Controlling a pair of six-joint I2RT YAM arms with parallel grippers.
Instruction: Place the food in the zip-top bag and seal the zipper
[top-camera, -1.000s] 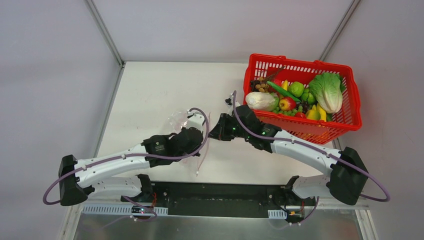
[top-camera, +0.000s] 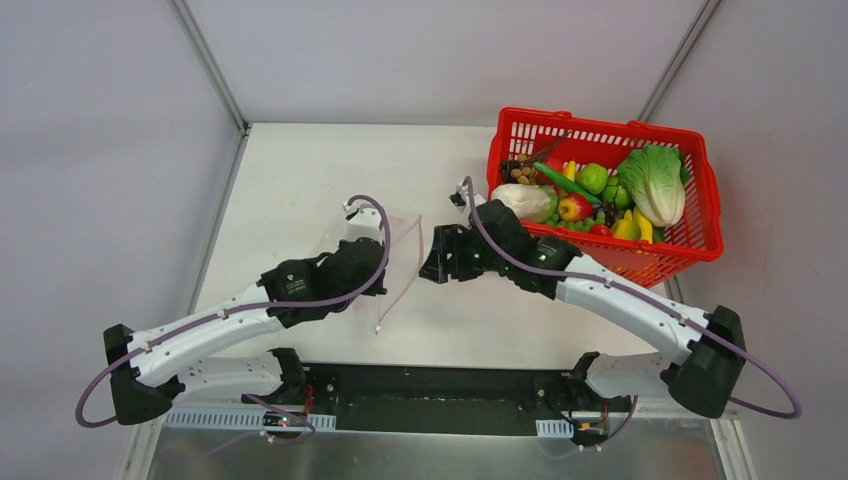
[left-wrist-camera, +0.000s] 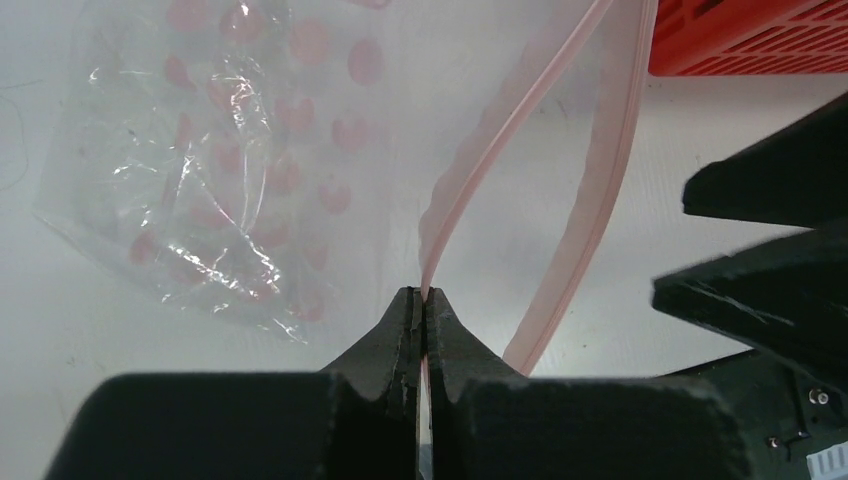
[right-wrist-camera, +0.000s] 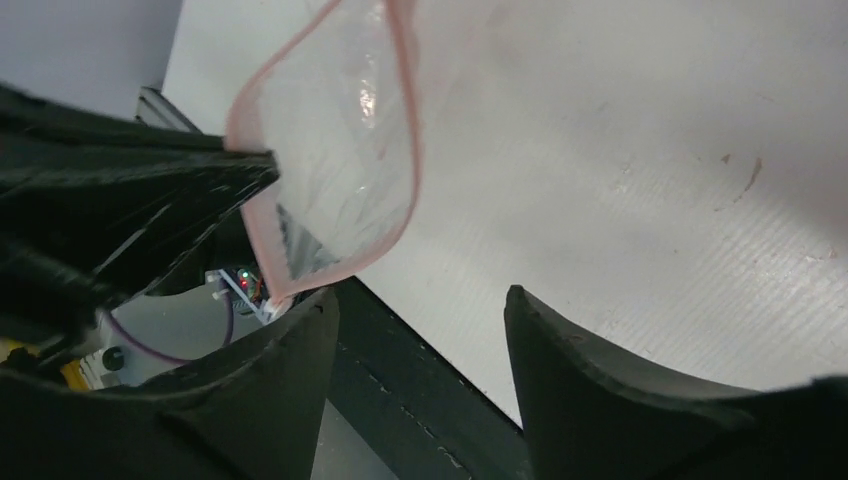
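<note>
The clear zip bag (left-wrist-camera: 250, 150) with red dots and a pink zipper edge lies spread to the left in the left wrist view. My left gripper is shut on one strip of its pink rim. The other rim strip (left-wrist-camera: 597, 195) bows away to the right, so the mouth gapes. My right gripper is open with nothing between its fingers; the bag's pink rim (right-wrist-camera: 345, 268) passes close to its left finger (right-wrist-camera: 315, 340). In the top view the left arm covers much of the bag. Food, including an apple (top-camera: 574, 207) and a lettuce (top-camera: 655, 185), fills the basket.
The red basket (top-camera: 690, 243) stands at the back right, just beyond the right arm. Bare white table (top-camera: 300, 180) extends at the back left. The table's front edge borders a dark strip (top-camera: 440, 395).
The left arm moved left. The right gripper, at the bag's rim about a second ago, has opened.
</note>
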